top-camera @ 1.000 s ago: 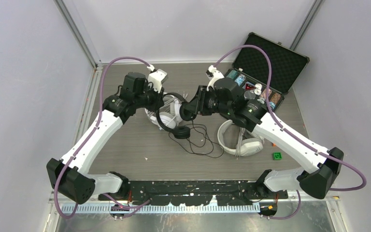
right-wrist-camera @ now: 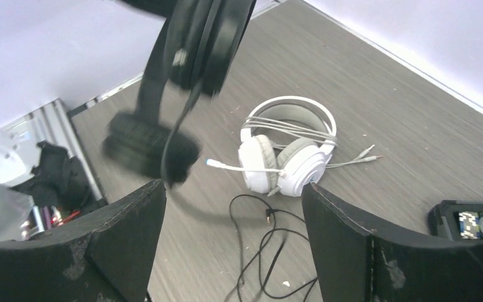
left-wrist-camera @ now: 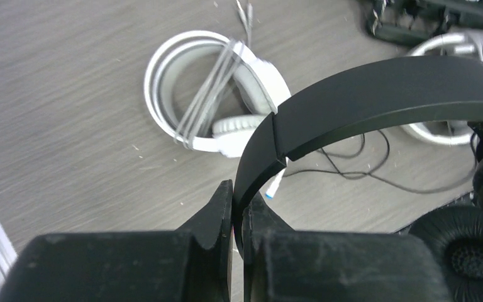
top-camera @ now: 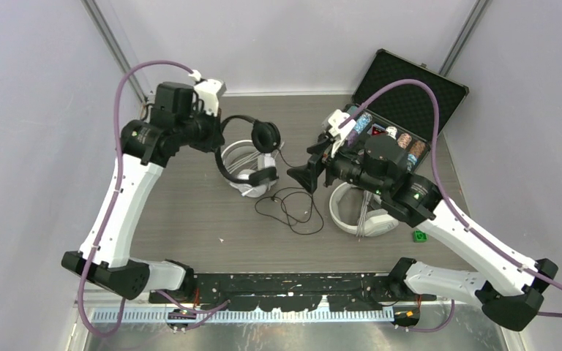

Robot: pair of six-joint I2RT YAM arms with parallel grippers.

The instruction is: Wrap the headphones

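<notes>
Black headphones [top-camera: 265, 137] hang above the table. My left gripper [top-camera: 218, 139] is shut on their headband [left-wrist-camera: 365, 97], which curves away to the right in the left wrist view. Both ear cups [right-wrist-camera: 148, 145] hang free, blurred in the right wrist view. From one cup the thin black cable [top-camera: 293, 224] runs down and lies in loose loops on the table. Apart from the headphones, to their right, my right gripper [top-camera: 306, 162] is open. Nothing shows between its fingers in the right wrist view, though the cable's upper stretch blurs near them.
Under the black pair lie white headphones [right-wrist-camera: 302, 170] with their cord bundled. Another white pair [top-camera: 366, 219] rests below the right arm. An open black case [top-camera: 410, 95] of chips stands at the back right, and a small green block [top-camera: 419, 236] nearby. Front left is clear.
The left arm has moved left and back, carrying the black headphones. My right gripper has opened off the ear cup and drawn away to the right. Some cable loops have shifted.
</notes>
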